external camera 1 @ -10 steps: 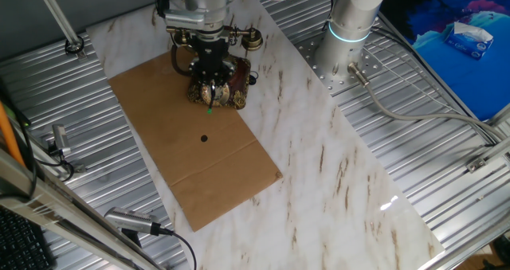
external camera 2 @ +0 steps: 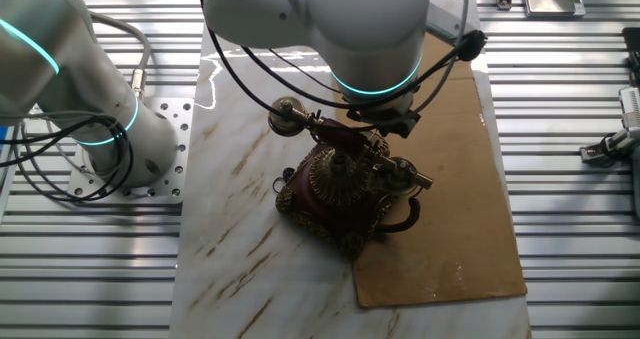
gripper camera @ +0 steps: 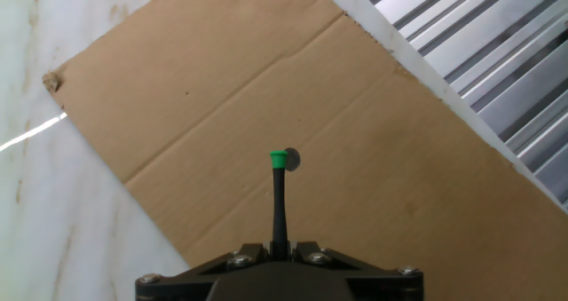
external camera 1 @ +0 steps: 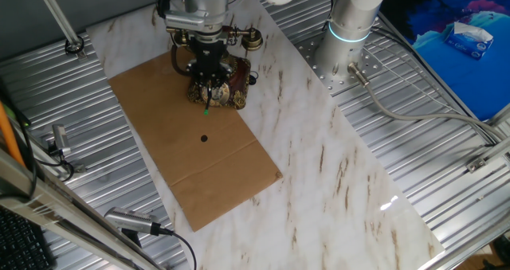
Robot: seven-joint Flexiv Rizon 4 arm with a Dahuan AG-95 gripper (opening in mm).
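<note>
My gripper points down over the cardboard, its fingers drawn together. A narrow black shaft with a green tip runs forward from its middle; I cannot tell whether this is the closed fingertips or a thin thing held by them. In exterior view 1 the gripper (external camera 1: 207,111) is in front of an ornate old-style telephone (external camera 1: 237,95) and hides part of it. The phone (external camera 2: 335,204) stands upright, with its handset (external camera 2: 340,137) lying across the cradle. A small dark round spot (gripper camera: 295,160) on the cardboard is partly covered by the green tip.
Flat brown cardboard (external camera 1: 171,127) covers part of the marbled white board (external camera 1: 335,182). The robot's base (external camera 1: 344,55) stands on the slatted metal table beside it. A small camera (external camera 1: 131,221) sits near the board's left edge. Bare board lies right of the cardboard.
Over the last second the green tip has shifted slightly left and down in exterior view 1, and the black shaft shows more clearly. The phone and the dark spot stay in place.
</note>
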